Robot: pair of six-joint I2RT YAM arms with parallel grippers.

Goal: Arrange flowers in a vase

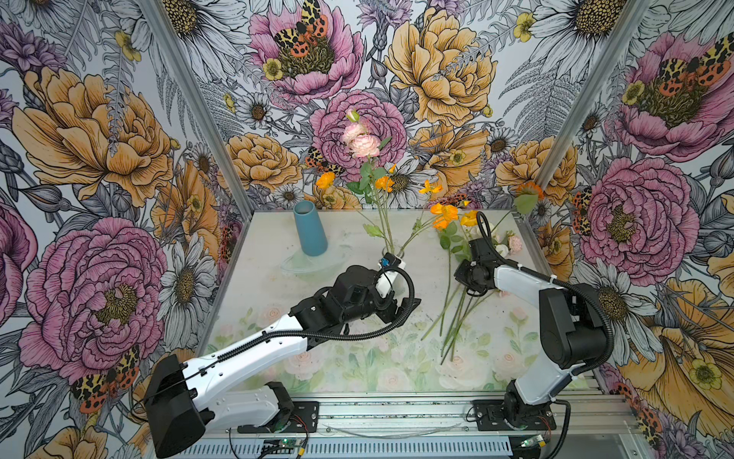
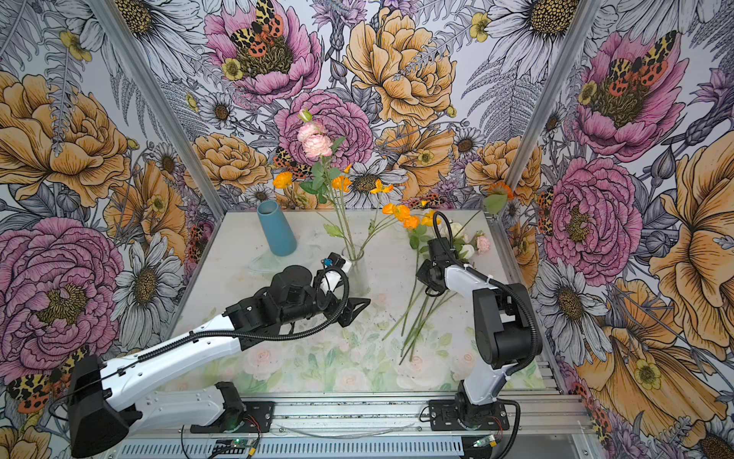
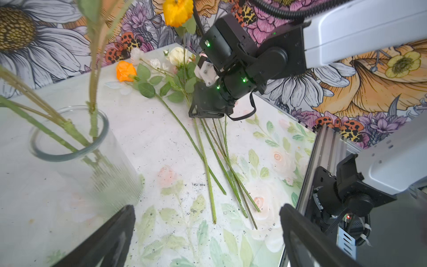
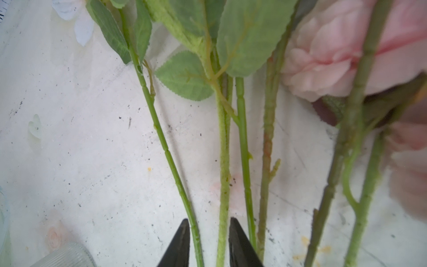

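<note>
The clear glass vase [image 3: 111,171] stands upright in the left wrist view. Several stems rise from it, bearing a pink bloom [image 1: 365,145] and orange blooms [image 1: 384,183] in the top left view. Beside this vase my left gripper is open and empty. Loose flowers lie on the table to the right, their bare stems [image 3: 207,178] pointing toward the front. Over these stems hovers my right gripper, its fingers partly open. A light green stem [image 4: 223,187] runs between the fingertips, with room still showing beside it; a thinner stem [image 4: 171,162] passes by the left finger.
A blue vase [image 1: 310,229] stands at the back left on a pale translucent mat [image 1: 294,264]. Pink blooms [image 4: 329,53] and further stems lie close by the right gripper. The table's left front [image 1: 260,336] has free room.
</note>
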